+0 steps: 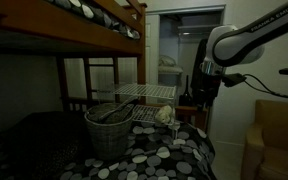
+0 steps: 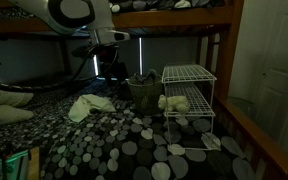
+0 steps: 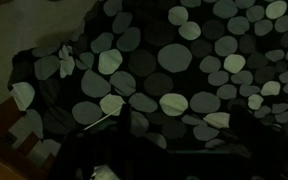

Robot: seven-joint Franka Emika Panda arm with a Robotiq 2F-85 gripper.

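Note:
My gripper (image 1: 201, 98) hangs at the right in exterior view 1, above the edge of the dotted bedding (image 1: 144, 165). In the wrist view its dark fingers stand well apart over the bedding (image 3: 174, 55), with nothing visible between them. A woven basket (image 1: 108, 136) rests on the bed, some dark item sticking out of its top. Beside it stands a white two-tier wire rack (image 2: 188, 74). A pale, lumpy soft object (image 2: 174, 103) sits on the rack's lower shelf. In exterior view 2 a crumpled white cloth (image 2: 91, 106) lies left of the basket (image 2: 144, 97).
The wooden upper bunk (image 1: 84, 30) overhangs the basket and rack. A tan armchair (image 1: 274, 140) stands at the right. Bare dotted bedding (image 2: 104, 145) spreads in front of the basket. The room is dim, and dark areas hide detail.

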